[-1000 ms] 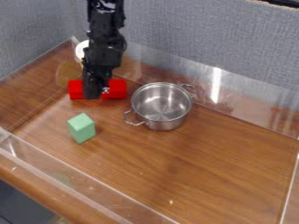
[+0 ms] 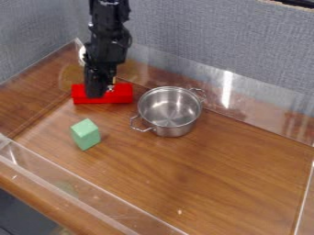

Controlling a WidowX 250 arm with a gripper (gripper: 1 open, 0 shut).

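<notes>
The black arm hangs down from the top left, its gripper (image 2: pixel 101 84) low over a red block (image 2: pixel 120 95) lying on the wooden table. The gripper looks narrow, at or just above the block's top; whether it touches the block is unclear, as is the state of its fingers. A silver pot (image 2: pixel 170 108) with two handles stands to the right of the red block. A pale green block (image 2: pixel 86 134) sits in front and to the left of the pot.
The wooden table (image 2: pixel 221 174) is clear across the right and front. Grey walls and clear panels border it at the back and along the left front edge.
The gripper has risen slightly and shifted a little left over the red block since a second ago.
</notes>
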